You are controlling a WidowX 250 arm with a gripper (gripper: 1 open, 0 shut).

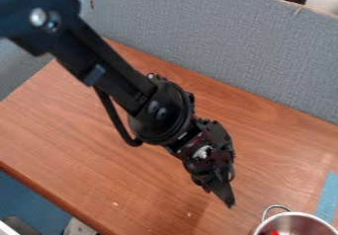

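Note:
The black robot arm reaches from the upper left down over a wooden table [79,140]. Its gripper [224,194] points down toward the lower right, low over the wood, and is shut, with nothing visible between its fingers. Just right of and below it, a steel pot [294,222] with a wire handle is cut off by the frame's corner; something red is inside it.
A grey padded barrier [211,51] runs along the back of the table. A light blue strip [327,195] lies at the right edge. The left and middle of the table are bare. Some hardware sits beyond the lower left edge.

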